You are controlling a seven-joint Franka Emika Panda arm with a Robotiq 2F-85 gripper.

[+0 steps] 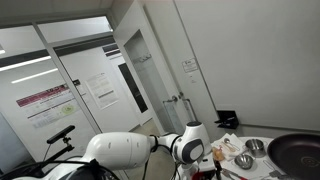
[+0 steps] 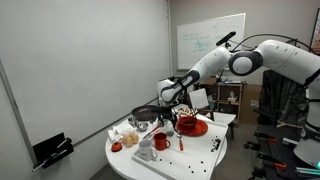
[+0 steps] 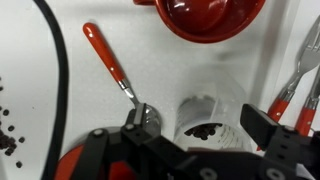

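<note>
My gripper stands open in the wrist view, its dark fingers spread at the bottom of the picture. A clear cup [image 3: 212, 100] with dark beans at its bottom is between and just ahead of the fingers; whether they touch it I cannot tell. To its left lies a spoon with a red handle [image 3: 105, 55], its bowl close to the left finger. A red mug [image 3: 205, 15] is at the top. Part of a red dish [image 3: 85, 165] shows at bottom left, partly hidden by the gripper.
Forks with red handles [image 3: 283, 103] lie at right, and dark beans [image 3: 8, 140] are scattered at left. Across the table [image 2: 190, 165] are a red plate [image 2: 215, 130], white cups [image 2: 147, 150] and a tomato [image 2: 116, 147]. A large dark pan [image 1: 298, 155] stands near the wall.
</note>
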